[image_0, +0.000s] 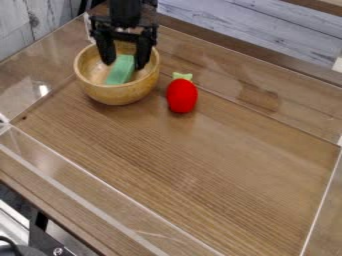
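A wooden bowl (110, 92) sits at the upper left of the table in the camera view, with a green oblong object (120, 68) inside it. My black gripper (123, 54) is open over the back of the bowl, its fingers around the upper part of the green object. Whether they touch it is unclear. To the right of the bowl lies a red object (182, 97), with a small pale green piece just behind it.
The wooden table (214, 185) is largely bare to the right and in front. A grey wall or edge runs along the upper left, and some dark cables are at the lower left corner.
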